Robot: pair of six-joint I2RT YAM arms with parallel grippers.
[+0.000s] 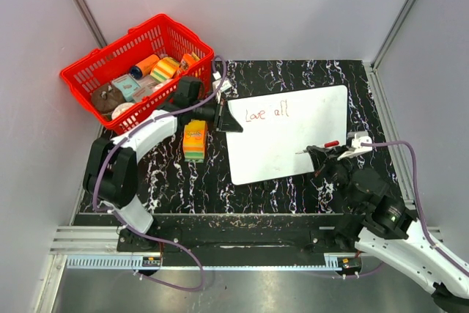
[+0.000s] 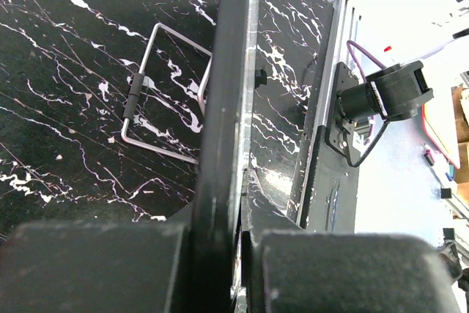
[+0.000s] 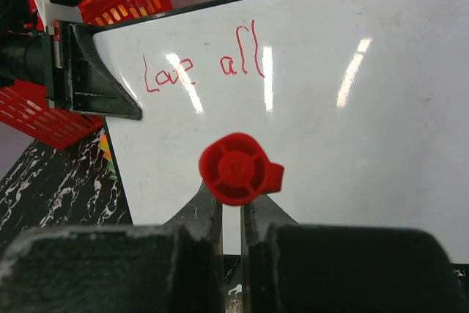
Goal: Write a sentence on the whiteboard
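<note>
A whiteboard [image 1: 264, 155] is held face up over the black marbled table, tilted slightly, with "Love all [image 1: 267, 112]" in red handwriting near its upper left. My left gripper [image 1: 240, 128] is shut on the board's left edge; in the left wrist view the whiteboard [image 2: 226, 108] stands edge-on between the fingers. Over the board's lower right, my right gripper [image 1: 315, 153] is shut on a marker with a red end [image 1: 331, 144] and a pale tip pointing left. The right wrist view shows the marker [image 3: 236, 169] end-on; its tip is hidden there.
A red basket [image 1: 117, 50] full of assorted goods stands at the back left, close to the left arm. Beside the board lies an orange and yellow pack [image 1: 195, 140]. In the left wrist view a wire stand [image 2: 135, 97] shows behind the board. Much of the board's surface is blank.
</note>
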